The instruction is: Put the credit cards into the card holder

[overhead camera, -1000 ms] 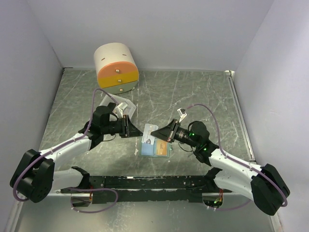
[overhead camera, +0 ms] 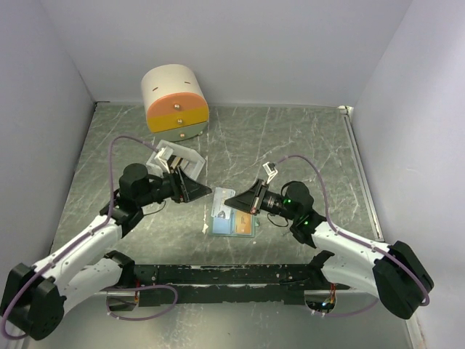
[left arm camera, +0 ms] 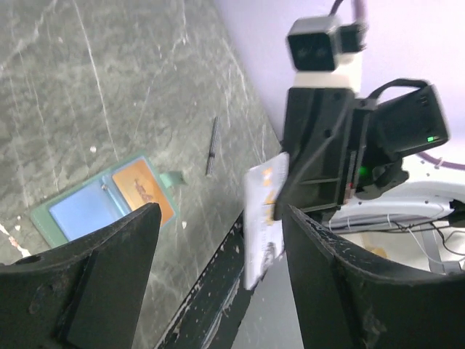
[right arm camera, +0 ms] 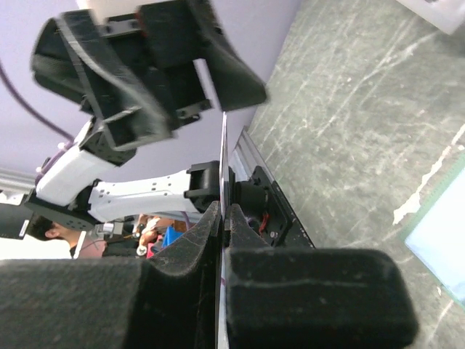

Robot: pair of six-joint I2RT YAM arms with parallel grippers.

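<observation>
My right gripper is shut on a white card held edge-on in the right wrist view, above the green card holder, which lies flat with blue and tan cards in it. In the left wrist view that held card appears upright and blurred. My left gripper is open with nothing between its fingers, a little left of and above the held card.
A white tray lies behind the left arm. A striped drawer box stands at the back left. The right and rear of the grey tabletop are otherwise clear.
My left gripper and arm have drawn back leftward and slightly up, away from the held card. The right gripper holds the card in nearly the same place.
</observation>
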